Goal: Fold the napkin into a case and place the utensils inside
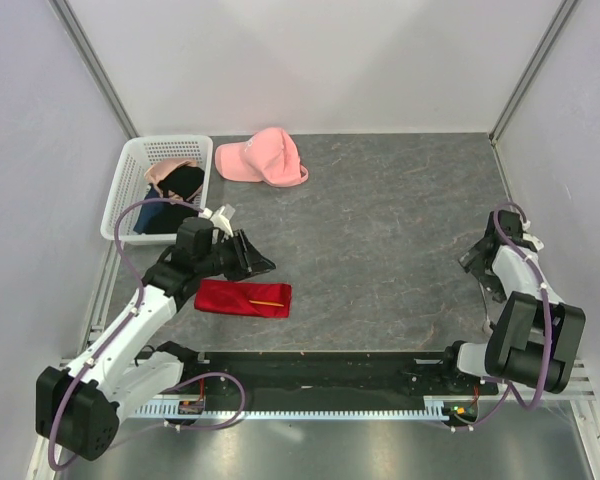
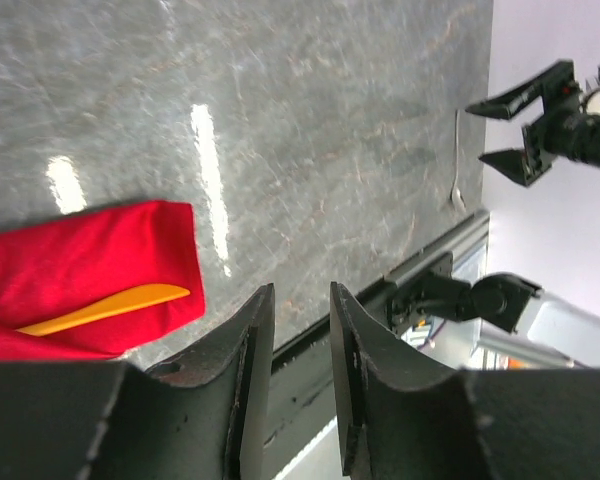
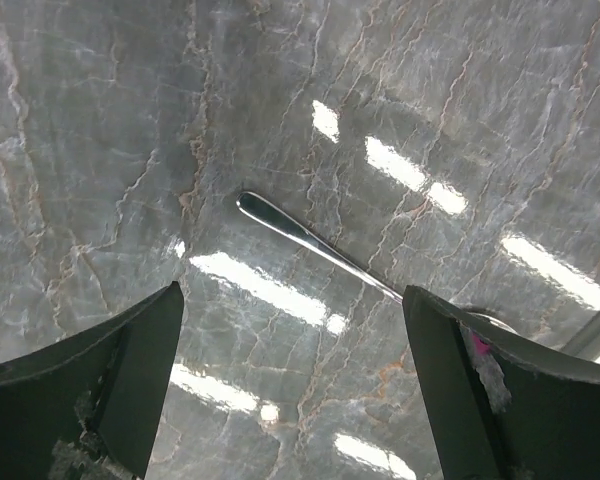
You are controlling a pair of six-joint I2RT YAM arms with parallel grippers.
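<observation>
The red napkin [image 1: 225, 297] lies folded at the front left, a yellow utensil [image 1: 268, 302] resting on it. My left gripper [image 1: 262, 262] hangs just above and behind it, fingers partly apart with nothing between them in the left wrist view. My right gripper [image 1: 475, 262] is over the far right of the table, open wide. Beneath it a silver spoon [image 3: 310, 240] lies on the table, its bowl partly hidden by a finger in the right wrist view.
A white basket [image 1: 122, 180] with cloth items and a pink cap [image 1: 265, 155] stand at the back left. The middle of the table is clear; walls bound the sides.
</observation>
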